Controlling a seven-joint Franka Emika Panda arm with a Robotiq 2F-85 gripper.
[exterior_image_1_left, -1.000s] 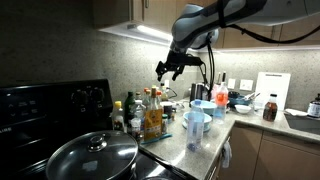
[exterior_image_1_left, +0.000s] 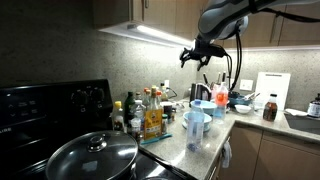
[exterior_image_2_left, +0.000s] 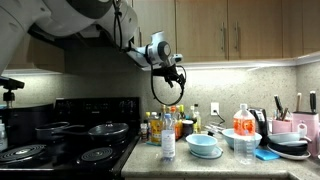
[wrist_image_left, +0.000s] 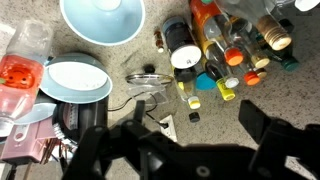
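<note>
My gripper hangs high above the counter, its two black fingers spread wide with nothing between them. In exterior view 1 the gripper (exterior_image_1_left: 194, 60) is over the counter, well above the bottles and bowls. Below it in the wrist view are a pale blue bowl (wrist_image_left: 103, 20) and a second, smaller bowl (wrist_image_left: 76, 78). A cluster of bottles (wrist_image_left: 240, 45) lies to the right of the bowls. A bottle with reddish liquid (wrist_image_left: 18, 72) stands at the left edge. No thing touches the gripper.
On the stove a large lidded pan (exterior_image_1_left: 92, 158) sits near the bottles. A clear bottle (exterior_image_2_left: 168, 138) stands towards the counter's front. Wooden cabinets (exterior_image_2_left: 205, 32) rise close behind the arm. A pink container (exterior_image_2_left: 283, 127) and a kettle stand at the right.
In exterior view 1 my gripper has moved up and to the right, away from above the bottles. The objects on the counter and stove have not moved.
</note>
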